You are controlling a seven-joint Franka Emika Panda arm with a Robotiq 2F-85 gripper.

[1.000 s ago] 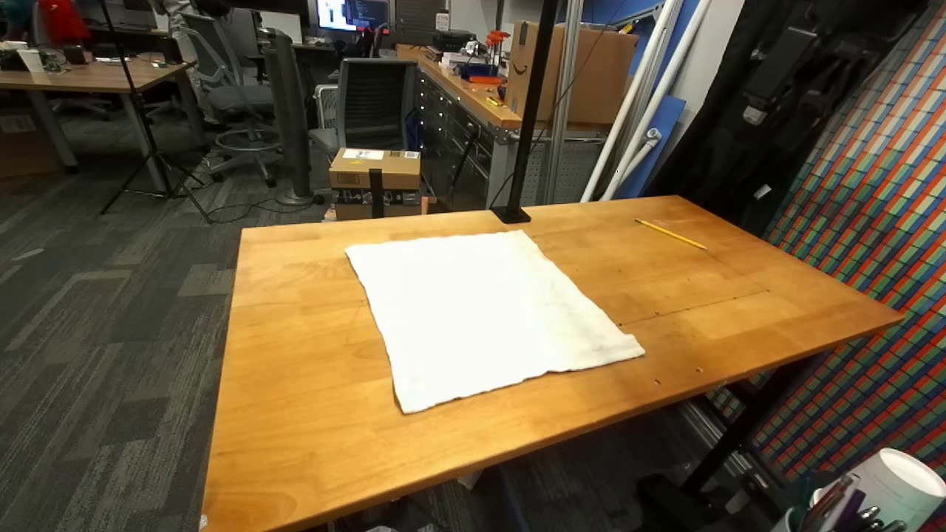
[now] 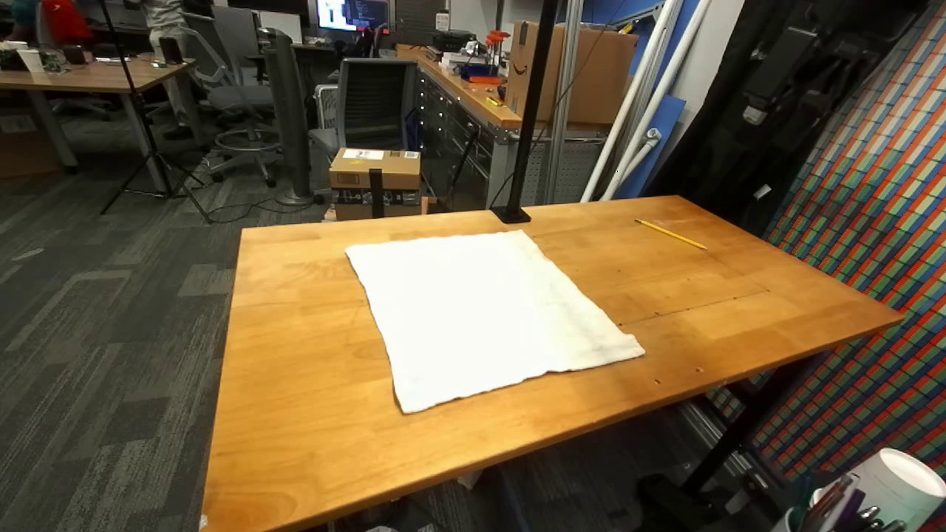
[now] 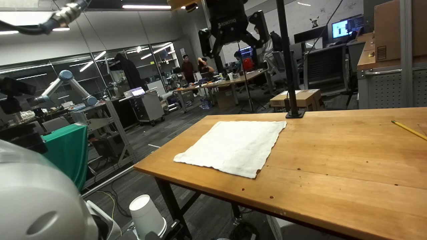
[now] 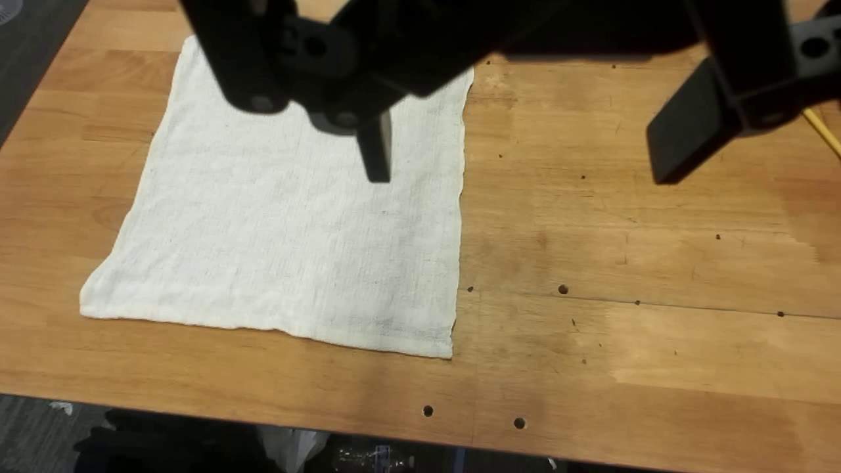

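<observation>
A white cloth (image 2: 488,319) lies spread out nearly flat on the wooden table (image 2: 301,443), with slightly wavy edges. Exterior view 2 shows the same cloth (image 3: 236,146) left of the black pole. High above the table, well clear of the cloth, hangs my gripper (image 3: 237,50). In the wrist view the gripper is open, its fingers wide apart and nothing between them. One fingertip appears over the cloth (image 4: 299,228) and the other over bare wood; the gripper's body hides the cloth's far part. Exterior view 1 does not show the gripper.
A yellow pencil (image 2: 671,234) lies toward the table's far right. The black pole (image 2: 523,133) stands at the back edge, behind the cloth. Bare wood surrounds the cloth, with the widest free area to its right in exterior view 1.
On the table nothing has moved; the cloth and pencil lie as before. Only a person in the far background has shifted.
</observation>
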